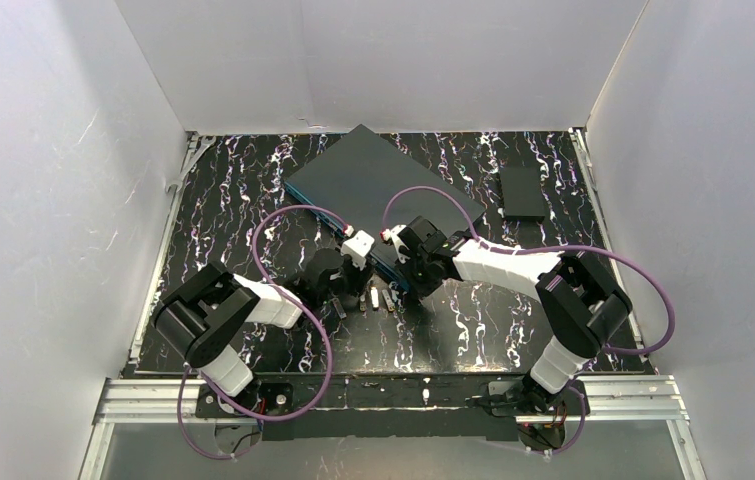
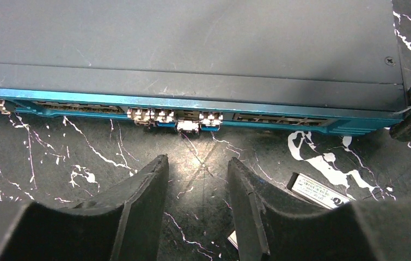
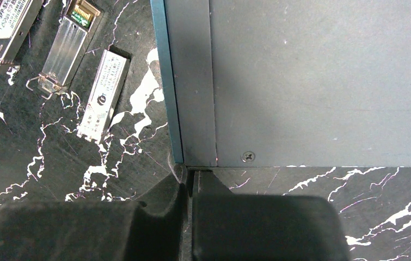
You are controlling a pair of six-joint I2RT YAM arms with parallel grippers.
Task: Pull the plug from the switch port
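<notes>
The dark switch lies at an angle on the table, its blue front edge facing my left gripper. Several metal plugs sit in its front ports; one plug sticks out farther than those beside it. My left gripper is part open in front of this plug, apart from it, with only bare table showing between its fingers. At the switch's front corner, my right gripper is shut on a thin edge piece, most of which its fingers hide.
Loose transceiver modules lie in front of the switch, among them a labelled one and a clear-topped one. A small black box rests at the back right. The table's front right is mostly clear.
</notes>
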